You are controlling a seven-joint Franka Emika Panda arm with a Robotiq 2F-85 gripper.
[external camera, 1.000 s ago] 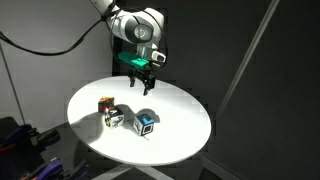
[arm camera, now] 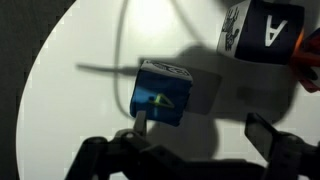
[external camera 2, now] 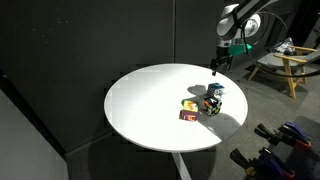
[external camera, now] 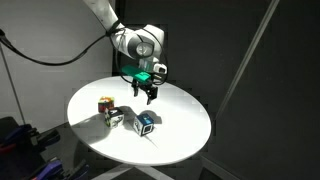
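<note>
A small box with a blue-edged top (external camera: pixel 144 118) and dark sides rests on the white round table (external camera: pixel 185 125), toward its front. My gripper is open and empty, held above the tabletop. In the wrist view the blue box (arm camera: pixel 162 92) lies ahead of the fingertips, nearer the left finger (arm camera: pixel 140 123). A black and white block with a letter A (arm camera: pixel 262 30) appears at the upper right. Beside it is a red and black block (arm camera: pixel 308 62), cut off by the frame edge.
Exterior view 1 shows the lettered block (external camera: pixel 114 118) and a multicoloured block (external camera: pixel 106 104) left of the blue box. The right side of the table is bare. A cable loops from the arm (external camera: pixel 148 42) toward the left.
The arm has come down and the gripper now hangs a little lower over the table. The blocks have not moved.
</note>
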